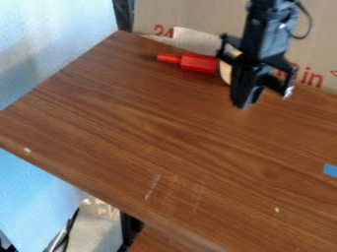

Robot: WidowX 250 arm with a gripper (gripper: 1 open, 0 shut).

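My black gripper [243, 91] hangs over the back right of the wooden table [158, 148], in front of a pale round object [230, 67] that it mostly hides. Left of that lies a red rolling-pin-like object [191, 62] with a thin handle, near the back edge. Whether my gripper is open or shut is not clear from this view.
A cardboard box [184, 18] with red print stands behind the table. A blue tape piece [330, 169] is at the right edge. The middle and front of the tabletop are clear.
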